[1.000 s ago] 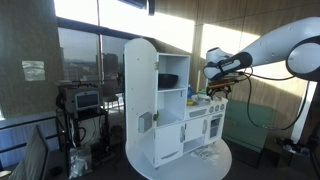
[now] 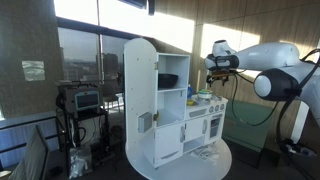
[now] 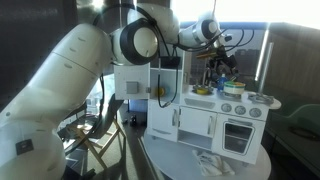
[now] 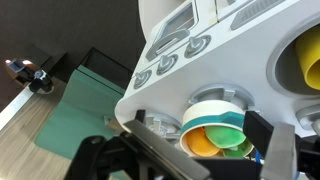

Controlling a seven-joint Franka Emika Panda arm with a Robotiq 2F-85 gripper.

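Open above the toy stove, my gripper has its two dark fingers apart at the bottom of the wrist view. Below the gap is a white pot with a teal band, holding an orange round item and a green one. No contact between fingers and pot is clear, and nothing looks held. In exterior view 2 the gripper hangs just over the pot on the white play kitchen. The fingers partly cover the pot's near side in the wrist view.
A yellow cup stands in a round grey basin at the right of the wrist view. A black pan sits on an upper shelf, beside the tall open cabinet door. White cloth lies on the round base.
In exterior view 1 the arm has shifted, its forearm now nearer level and its elbow further left. The gripper end has risen slightly above the counter. The kitchen items look unmoved.
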